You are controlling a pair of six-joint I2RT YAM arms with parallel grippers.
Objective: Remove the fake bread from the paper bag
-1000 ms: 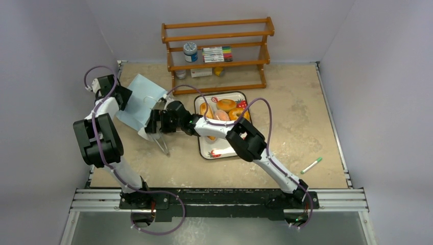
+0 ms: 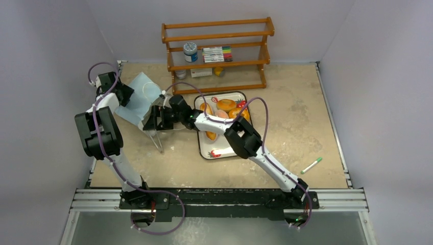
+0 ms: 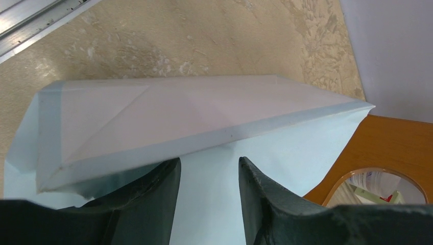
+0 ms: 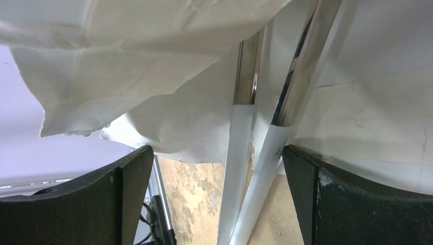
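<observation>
The paper bag (image 2: 138,99), pale blue outside and white inside, lies tilted at the table's left. Over its far left side, my left gripper (image 2: 127,98) stands open; in the left wrist view its fingers (image 3: 162,196) are apart above a blue face, with nothing between them. My right gripper (image 2: 148,124), open, is at the bag's near right end. Crumpled white paper (image 4: 148,46) fills much of its wrist view. A tong-like metal tool with white ends (image 4: 265,168) passes between its spread fingers, close to one of them. No bread shows inside the bag.
Several fake breads (image 2: 226,105) lie on a white strawberry tray (image 2: 224,149), partly under the right arm. A wooden rack (image 2: 214,92) stands behind. A green-capped marker (image 2: 311,166) lies at the right, where the table is mostly clear.
My right gripper has shifted slightly left, and the tong-like tool's ends have moved left with it. The left gripper has crept slightly right and away. The tray's breads have not moved.
</observation>
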